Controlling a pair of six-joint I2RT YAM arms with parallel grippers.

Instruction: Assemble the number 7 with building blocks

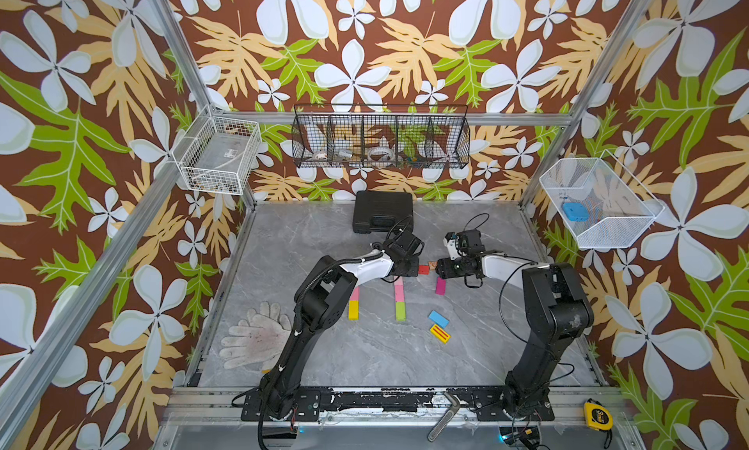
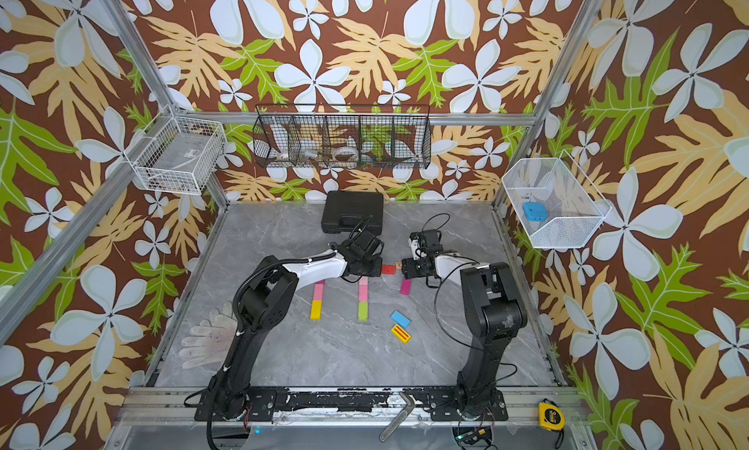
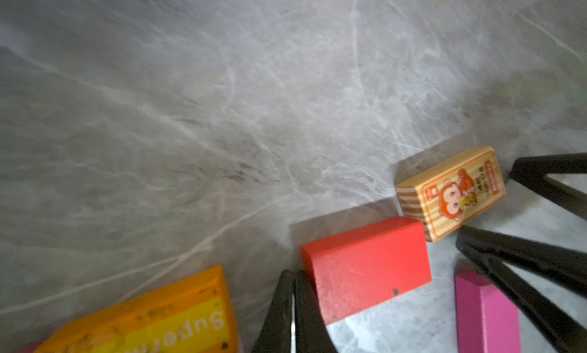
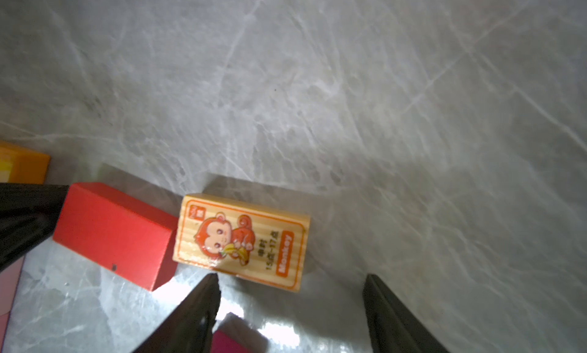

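Note:
A red block (image 3: 370,270) lies flat, its left end against the tips of my left gripper, which is shut with nothing between its fingers. Beside the red block's right end sits a wooden monkey block (image 4: 243,241), corners touching or nearly so, roughly in line with it. My right gripper stands open at the wooden block's near side, fingers wide apart and gripping nothing. Under its left finger shows part of a magenta block (image 3: 486,313), below the wooden one. An orange block (image 3: 153,319) lies left of the left fingers.
A pink block (image 1: 399,288) and green block (image 1: 400,311) form a column; a yellow block (image 1: 353,310) lies left. Loose blue (image 1: 438,319) and orange-striped (image 1: 440,333) blocks lie in front. A black case (image 1: 382,212) sits behind, a glove (image 1: 253,337) front left.

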